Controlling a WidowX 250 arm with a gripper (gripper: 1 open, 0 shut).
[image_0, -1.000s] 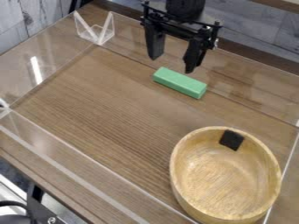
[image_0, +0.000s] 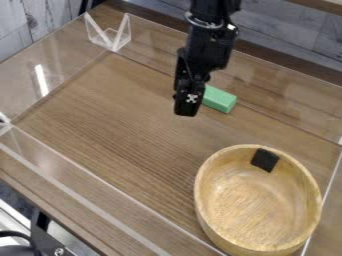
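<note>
My black gripper (image_0: 189, 98) hangs over the wooden table, open, at the left of a green block (image_0: 218, 100). The block lies on the table, partly behind the gripper. I cannot tell whether the two touch.
A round beige bowl (image_0: 254, 230) fills the lower right, with a small black block (image_0: 265, 160) at its upper rim. A clear plastic object (image_0: 110, 32) stands at the back left. The middle and left of the table are clear.
My gripper has come down and toward the front, to the left side of the green block. The block and bowl look unmoved.
</note>
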